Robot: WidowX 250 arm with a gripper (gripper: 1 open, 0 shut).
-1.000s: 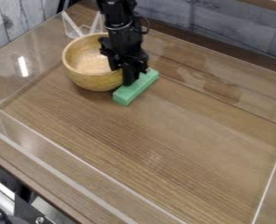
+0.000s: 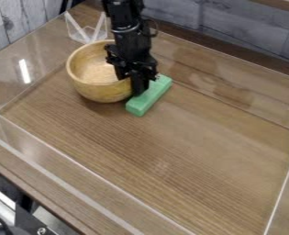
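The black robot gripper [image 2: 132, 72] reaches down from the top centre to the right rim of a round yellow bowl [image 2: 93, 84]. A green block [image 2: 150, 95] lies on the wooden table just right of the bowl, its near end toward the front. The fingertips are dark and overlap the bowl's rim and the block's back, so whether they hold anything cannot be told.
The wooden table [image 2: 183, 165] is clear to the right and in front. A clear plastic object [image 2: 83, 29] stands behind the bowl at the upper left. Grey walls border the table at the left and top.
The gripper has shifted slightly at the bowl's right rim. The green block has moved a little toward the front.
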